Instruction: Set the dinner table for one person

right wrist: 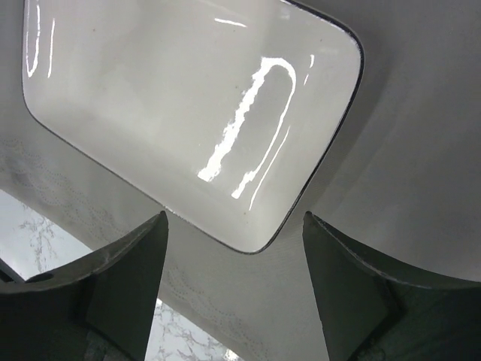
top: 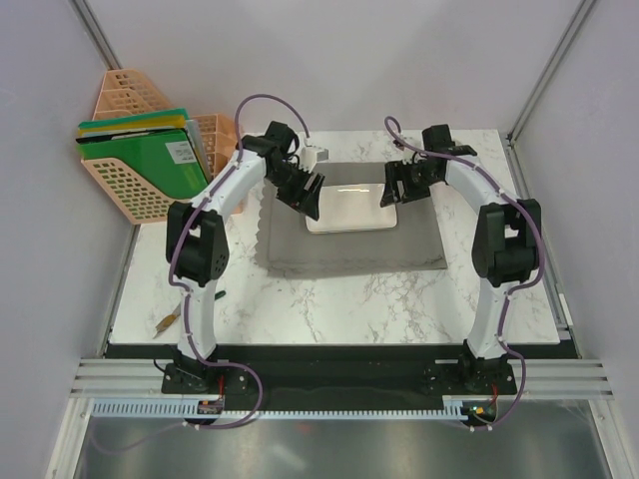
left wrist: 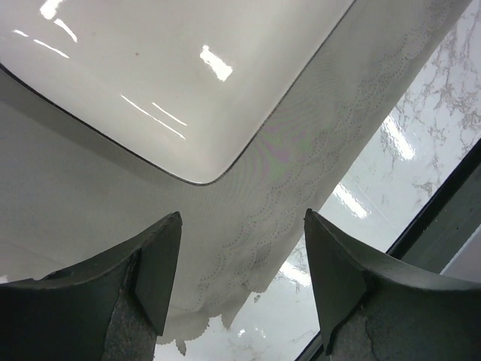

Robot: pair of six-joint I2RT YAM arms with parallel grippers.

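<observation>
A white rectangular plate [top: 349, 208] with a dark rim lies flat on a grey placemat [top: 339, 255] with a lace-like border. At the plate's left end in the top view is my left gripper [top: 315, 201], and at its right end my right gripper [top: 392, 197]. In the left wrist view, a corner of the plate [left wrist: 203, 113] lies just beyond the open left gripper. In the right wrist view, a corner of the plate [right wrist: 188, 113] reaches between the parted fingers of the right gripper. Neither grips anything.
An orange basket [top: 140, 198] of green and yellow folders stands at the back left. Slim utensils, one with an orange-brown part [top: 167, 323], lie near the left arm. The marble table [top: 349, 304] is clear in front of the placemat.
</observation>
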